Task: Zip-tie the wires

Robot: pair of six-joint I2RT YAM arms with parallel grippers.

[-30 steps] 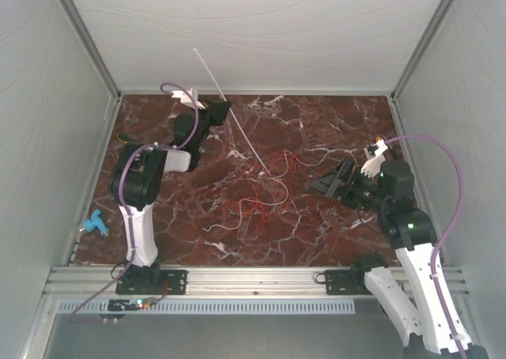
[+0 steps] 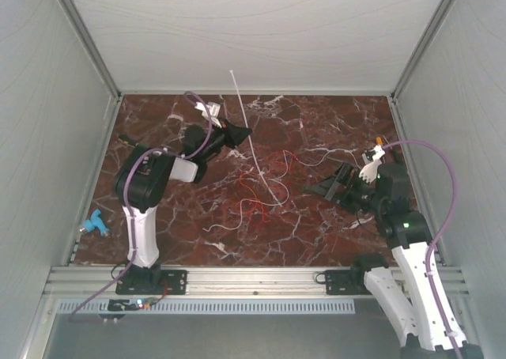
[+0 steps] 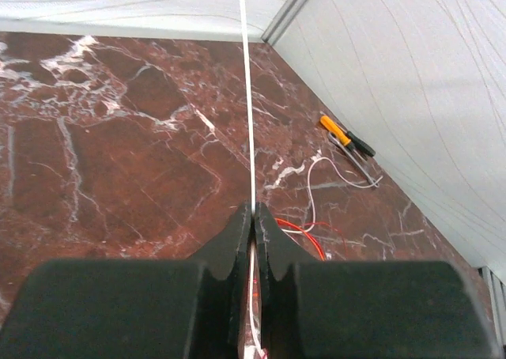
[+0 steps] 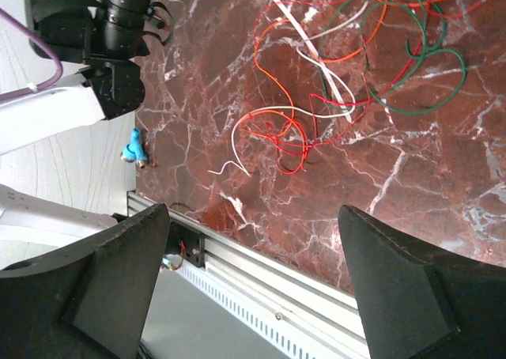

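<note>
A long white zip tie (image 2: pixel 259 168) rises diagonally from the middle of the table, with my left gripper (image 2: pixel 245 133) shut on it; in the left wrist view it (image 3: pixel 250 122) runs straight through the fingertips. Red, white and green wires (image 4: pixel 292 137) lie tangled in loose loops on the marble, round the lower end of the zip tie, best seen in the right wrist view. My right gripper (image 2: pixel 326 183) hangs open at the right of the wires, nothing between its fingers.
Tools with orange and black handles (image 3: pixel 336 130) lie by the right wall. A blue object (image 2: pixel 95 224) is at the front left. White walls and metal rails (image 2: pixel 237 276) edge the marble table, whose back middle is largely clear.
My left gripper has moved right and toward the front, carrying the zip tie, whose lower end now reaches further toward the front. The right arm is nearly still.
</note>
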